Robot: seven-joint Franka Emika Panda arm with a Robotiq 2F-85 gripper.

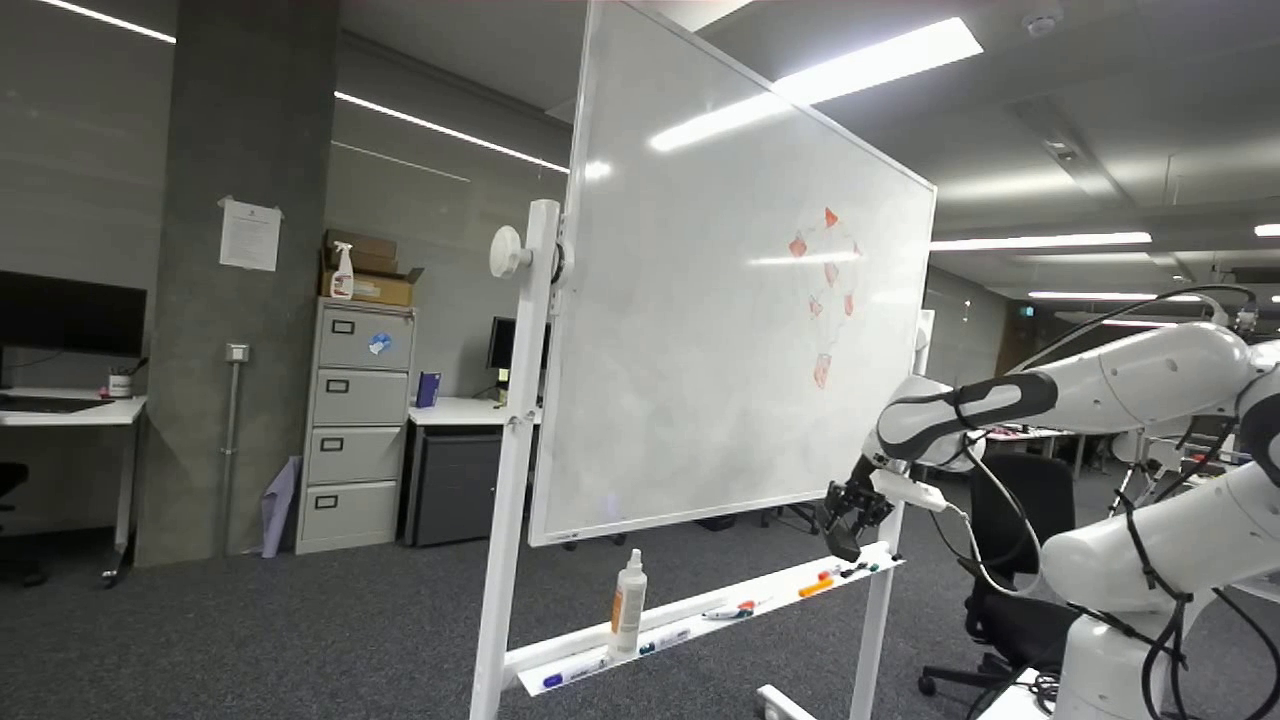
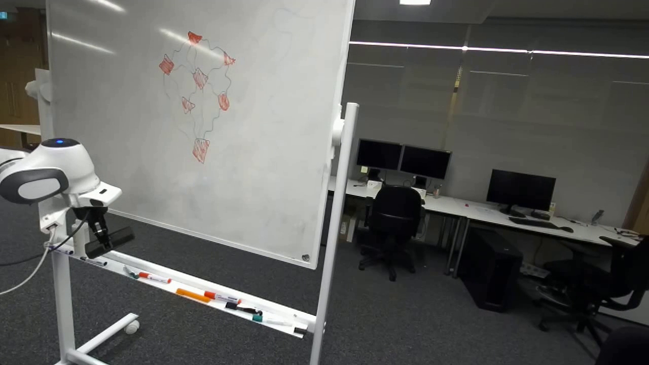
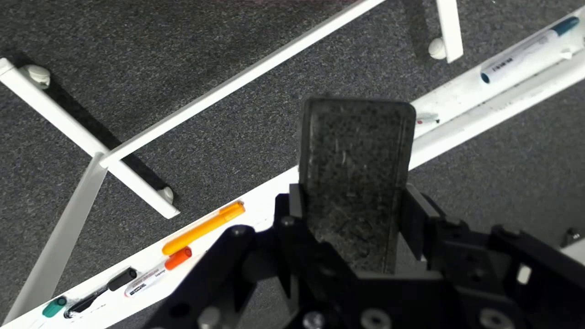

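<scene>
A black board eraser (image 3: 357, 164) fills the middle of the wrist view, its worn, speckled face turned up to the camera. My gripper is shut on it, with a finger on either side. In exterior view 1 the gripper (image 1: 840, 516) points downward above the right part of the pen tray (image 1: 782, 588); the eraser is clear of the tray there. On the whiteboard (image 2: 267, 164), red shaded patches joined by thin wavy lines show in the upper middle, such as the lowest red patch (image 2: 201, 150).
The tray carries an orange marker (image 3: 203, 227), a red-capped marker (image 2: 222, 298), a spray bottle (image 1: 627, 606) and several other pens. A white stand post (image 1: 510, 480) rises at the board's side. Between bottle and markers, parts of the tray are bare.
</scene>
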